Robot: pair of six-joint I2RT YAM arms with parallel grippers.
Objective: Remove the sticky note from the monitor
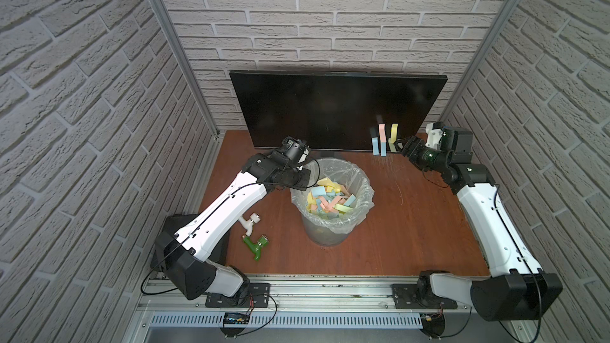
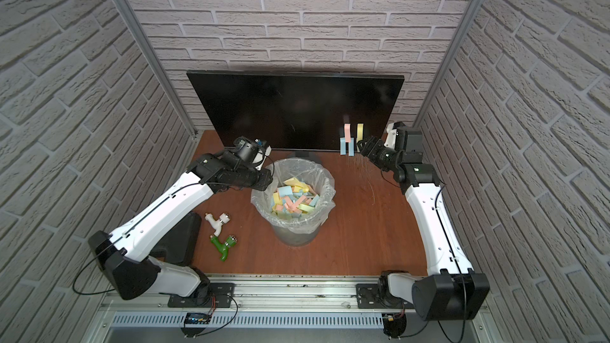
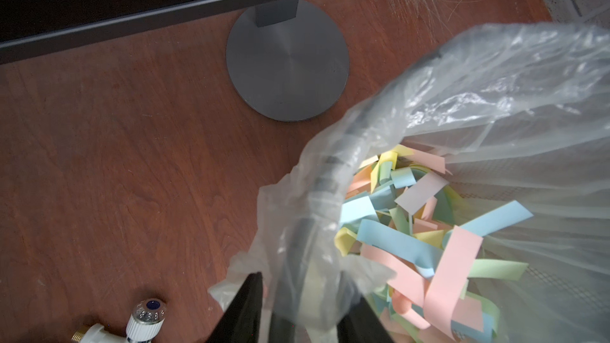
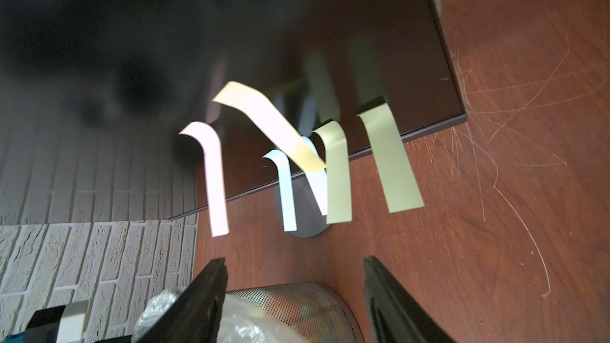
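Several pink, yellow, blue and pale green sticky notes [image 4: 387,158] cling by their curled tops to the lower right of the black monitor [image 1: 317,108]. My right gripper is open just in front of them, nothing between its fingers. My left gripper is at the left rim of a lined bin [image 1: 333,235], fingers either side of the crumpled clear liner [image 3: 483,82]; whether they grip it I cannot tell. Loose colored notes [image 3: 451,266] fill the bin's bottom.
A white fitting [image 1: 251,221] and a green one [image 1: 257,247] lie at the left, beside a dark pad [image 2: 178,241]. The table's right part is clear apart from fine strands. Brick walls enclose the sides and back.
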